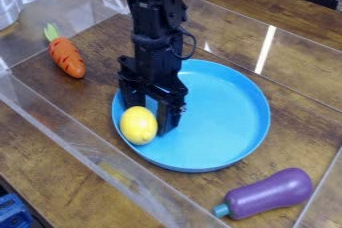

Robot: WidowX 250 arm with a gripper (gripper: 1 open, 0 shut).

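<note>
The black gripper point(147, 102) is lowered over the left part of a blue plate point(222, 132), its fingers around or just behind a yellow egg-shaped object point(139, 126) lying on the plate. Whether the fingers touch it, and how far they are open, cannot be made out.
An orange carrot point(67, 57) lies on the wooden table at the upper left. A purple eggplant point(270, 192) lies at the lower right. A clear strip or edge runs along the lower left, with a blue item point(11, 212) in the corner. The upper right of the table is clear.
</note>
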